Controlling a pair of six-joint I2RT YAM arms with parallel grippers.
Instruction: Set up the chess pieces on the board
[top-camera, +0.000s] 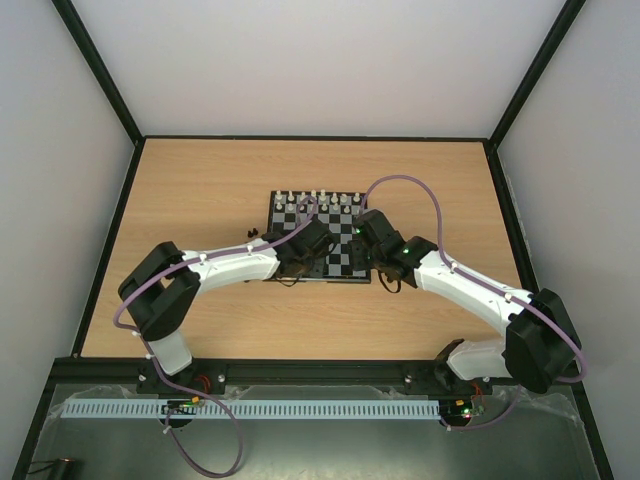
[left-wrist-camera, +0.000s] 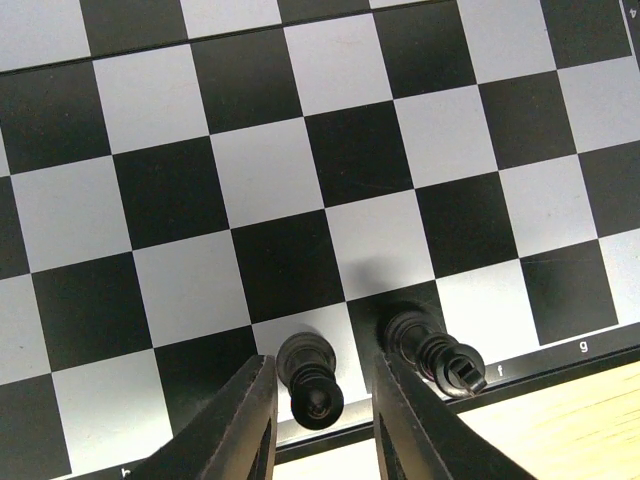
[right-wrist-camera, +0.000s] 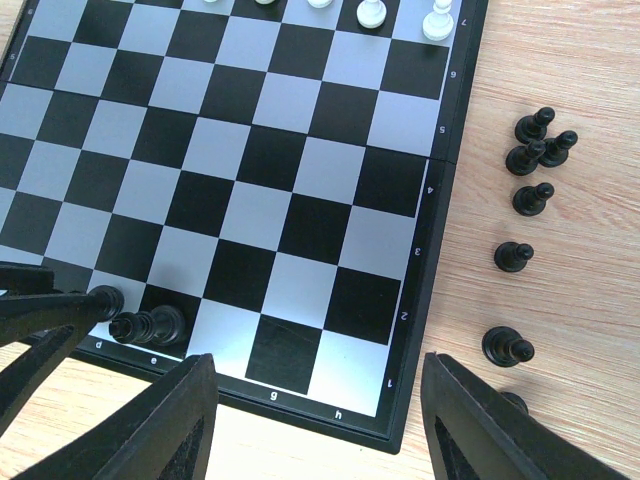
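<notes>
A dark piece with a round top (left-wrist-camera: 316, 395) stands upright on a light square of the chessboard's (left-wrist-camera: 280, 165) near edge row. My left gripper is open, its fingers apart on either side of that piece. Beside it, on the neighbouring dark square, stands a taller dark piece with a notched top (left-wrist-camera: 437, 355). In the right wrist view my right gripper is open with nothing between its fingers, over the board's near corner. Several loose black pieces (right-wrist-camera: 532, 198) stand on the table outside the board there.
White pieces (top-camera: 323, 194) line the board's far side. In the right wrist view the left gripper's fingers (right-wrist-camera: 45, 315) reach in from the left edge. The board's middle is clear, and so are the near-row squares between the taller dark piece and the corner.
</notes>
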